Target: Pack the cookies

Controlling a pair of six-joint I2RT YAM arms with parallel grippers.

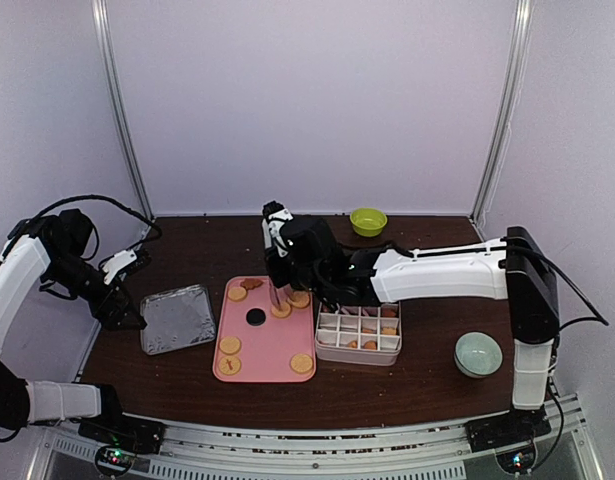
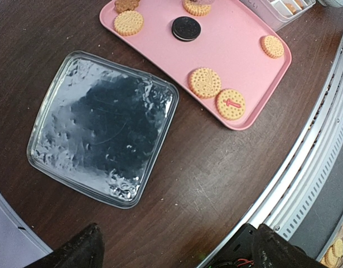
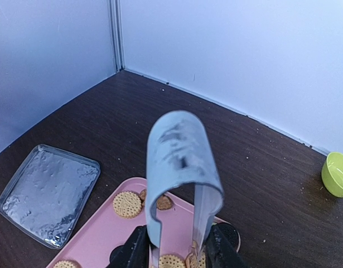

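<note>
The pink tray (image 1: 265,340) holds round biscuits (image 1: 229,365), a black sandwich cookie (image 1: 256,317) and a brown cookie (image 1: 251,283). My right gripper is low over the tray's back right part, above biscuits (image 3: 170,262); its fingers are slightly apart, holding a pair of pale tongs. The compartment box (image 1: 357,343), partly under the right arm, contains some cookies. My left gripper stands open and empty at the left, beside the metal tray.
An empty metal tray (image 1: 177,320) lies left of the pink tray. A green bowl (image 1: 368,222) stands at the back, a pale bowl (image 1: 478,354) at the right. The table's front strip is clear.
</note>
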